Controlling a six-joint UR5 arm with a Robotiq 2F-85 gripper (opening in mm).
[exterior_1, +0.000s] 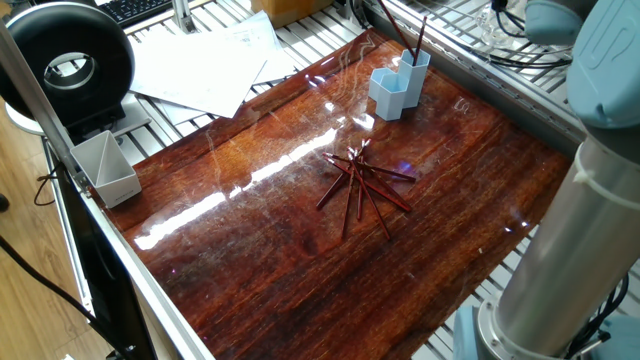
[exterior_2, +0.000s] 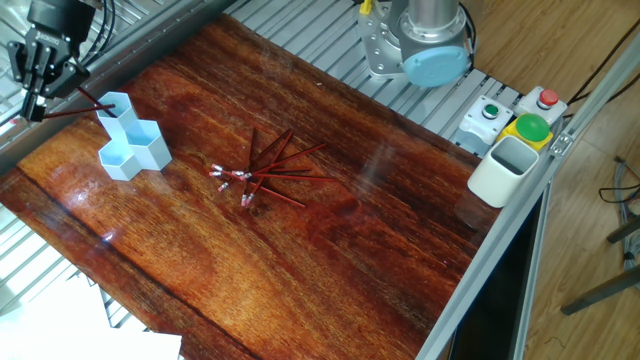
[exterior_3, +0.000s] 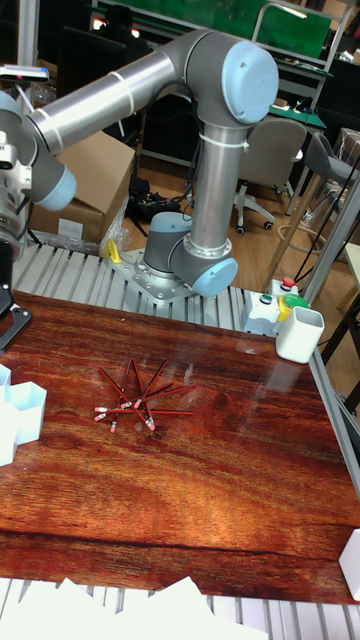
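Observation:
A loose fan of dark red pencils (exterior_1: 362, 190) lies mid-table, the pale eraser ends bunched together. The light-blue holder of joined hexagonal cups (exterior_2: 135, 150) stands near the table edge. One pencil (exterior_1: 420, 38) leans in its tallest cup. My gripper (exterior_2: 36, 108) is at the upper left of exterior view 2, beside that cup, and appears shut on another red pencil (exterior_2: 75, 112). The held pencil slants from the fingertips to the tall cup's mouth; how deep its lower end reaches is hidden. In exterior view 3 only part of the black gripper shows at the left edge.
A white square container (exterior_1: 106, 170) stands at the table's edge, near a button box (exterior_2: 484, 115) with an emergency stop. Paper sheets (exterior_1: 205, 65) lie on the slatted surface beyond the table. Much of the tabletop (exterior_2: 250, 290) is clear.

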